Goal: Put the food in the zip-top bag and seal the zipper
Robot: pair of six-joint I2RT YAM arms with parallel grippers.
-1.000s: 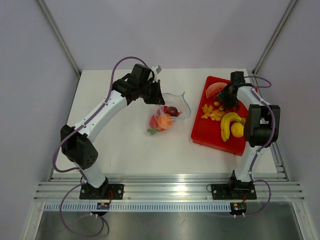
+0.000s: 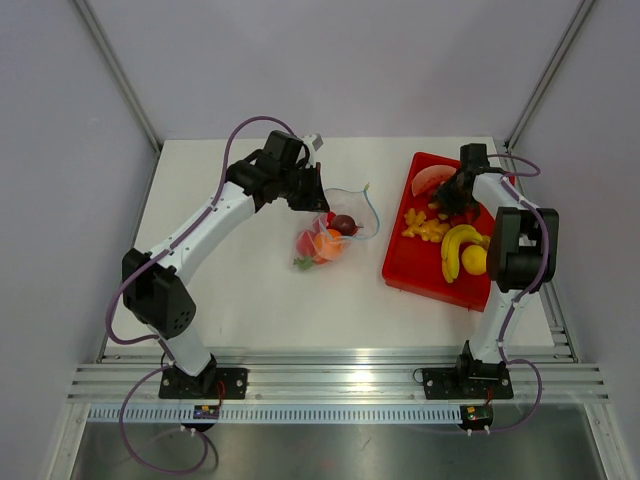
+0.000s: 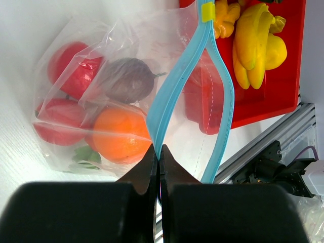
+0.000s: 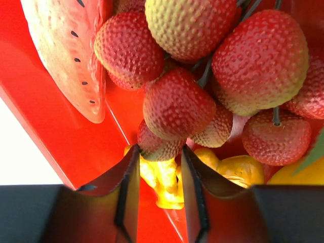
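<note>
The clear zip top bag (image 3: 169,91) with its blue zipper gapes wide and holds a dark round fruit (image 3: 126,80), an orange one (image 3: 121,134) and red pieces (image 3: 62,121). At one side of its mouth my left gripper is shut on the zipper edge. Over the red bin (image 2: 420,272), the right gripper points down into a bunch of lychees. Its fingers stand part open, and a small lychee (image 4: 161,145) shows between the fingertips; whether they touch it, I cannot tell.
Also in the bin are a watermelon slice (image 4: 68,55), yellow ginger-like pieces (image 2: 425,226), bananas (image 2: 457,248) and a lemon (image 2: 474,260). Bare table (image 2: 340,315) lies in front of the bag and left of the bin.
The left gripper and the bag have shifted very slightly. The right gripper has stayed over the lychee bunch, its fingers hardly moving in the top view.
</note>
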